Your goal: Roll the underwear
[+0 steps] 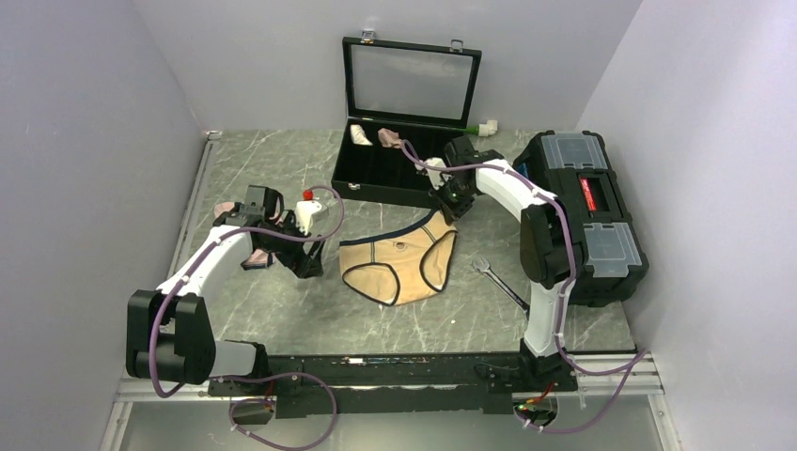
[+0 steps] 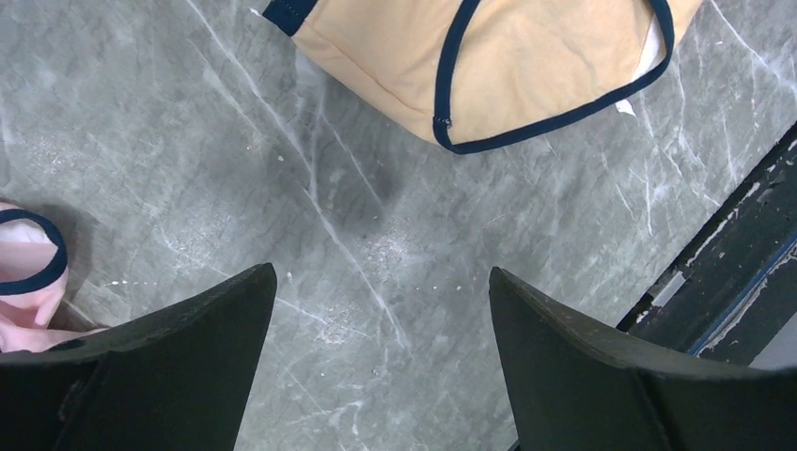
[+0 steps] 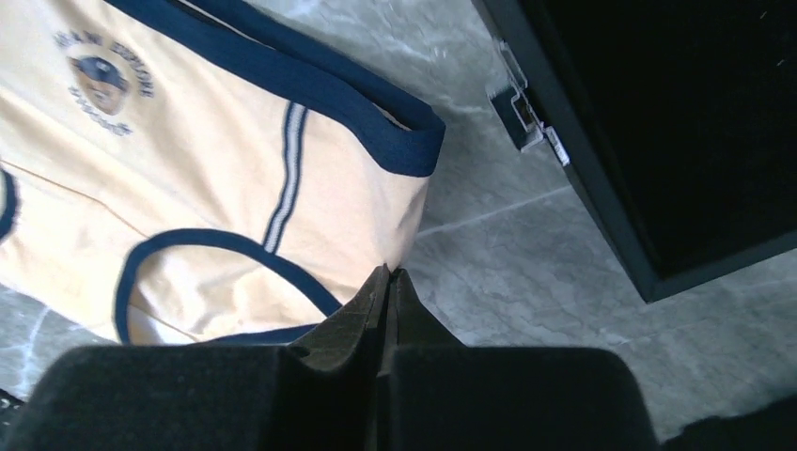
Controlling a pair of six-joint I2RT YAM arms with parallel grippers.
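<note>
Peach underwear with navy trim (image 1: 399,249) lies spread on the grey marbled table, its waistband toward the back. At its back right side, my right gripper (image 1: 449,214) is shut on the edge of the cloth. The right wrist view shows the underwear (image 3: 216,160) drawn to a fold at the tips of the right gripper, beneath the waistband's corner. Left of the cloth, my left gripper (image 1: 315,257) is open. Bare table shows between its fingers in the left wrist view, and the underwear (image 2: 536,75) lies beyond them.
An open black case (image 1: 385,193) with small cloth rolls stands just behind the underwear. Pink cloth (image 1: 260,256) lies beneath the left arm. A wrench (image 1: 501,284) and a black toolbox (image 1: 578,207) are on the right. The front of the table is mostly clear.
</note>
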